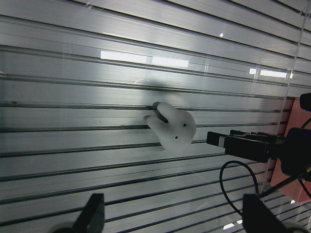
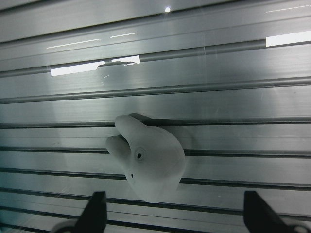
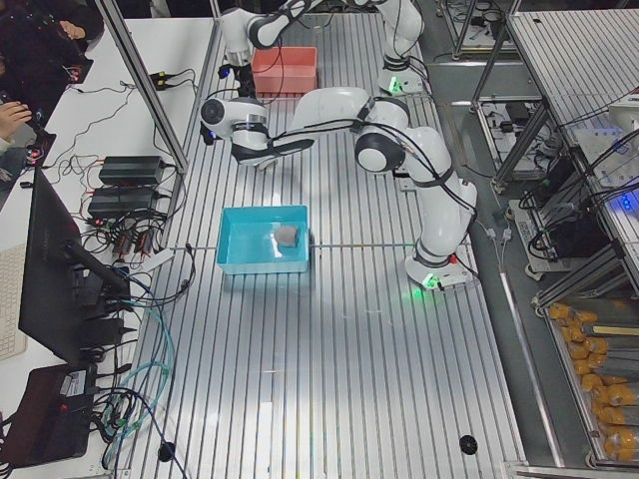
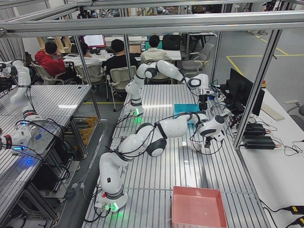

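A white rabbit-like toy with two ears and dark eyes [image 1: 172, 131] [image 2: 150, 165] lies on the slatted metal table, centred below each wrist camera. My left gripper stands open over the table beside it, fingertips at the frame's bottom. My right gripper is also open, the toy between and beyond its fingertips in the picture, not held. In the left wrist view a black gripper body with cables reaches in from the right, near the toy. In both camera views the arms partly hide this spot.
A teal bin [image 3: 240, 259] holding a small grey object [image 3: 286, 236] and a pink bin [image 4: 198, 223] stand at opposite ends of the work area. Monitors, power boxes and cables line one long edge. Bare table surrounds the teal bin.
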